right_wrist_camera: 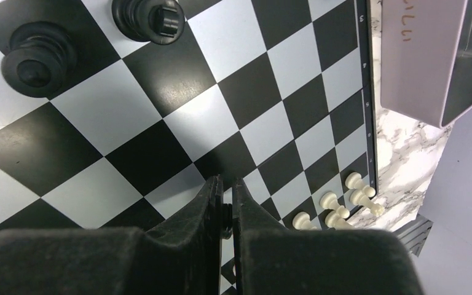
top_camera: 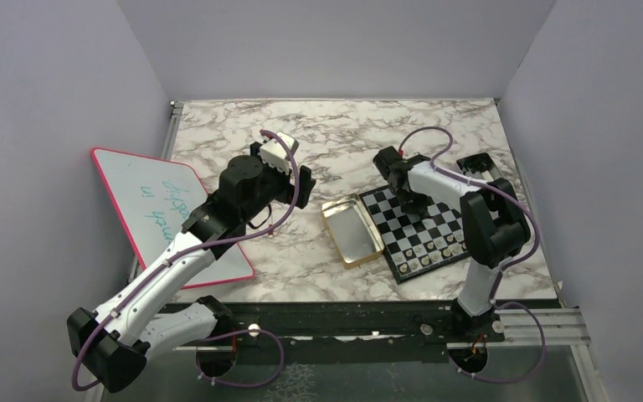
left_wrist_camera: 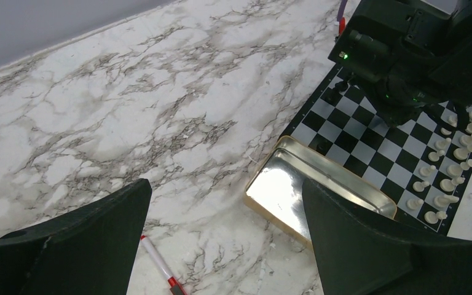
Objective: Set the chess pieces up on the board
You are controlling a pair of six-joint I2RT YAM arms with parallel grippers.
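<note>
The checkered chess board (top_camera: 393, 219) lies right of centre. Rows of white pieces (left_wrist_camera: 445, 184) stand along its near side. In the right wrist view, a black piece with a rounded top (right_wrist_camera: 37, 58) and a black piece with a notched top (right_wrist_camera: 150, 21) stand near the upper left. My right gripper is over the board, shut on a small dark chess piece (right_wrist_camera: 227, 218); its type is mostly hidden. My left gripper hangs left of the board, open and empty.
A gold-rimmed tray (left_wrist_camera: 292, 145) stands empty against the board's left side. Beyond the board's right edge is a pinkish box (right_wrist_camera: 412, 61). A red and white marker (left_wrist_camera: 158, 261) lies on the marble table, and a whiteboard (top_camera: 163, 209) leans at far left. The table's back middle is clear.
</note>
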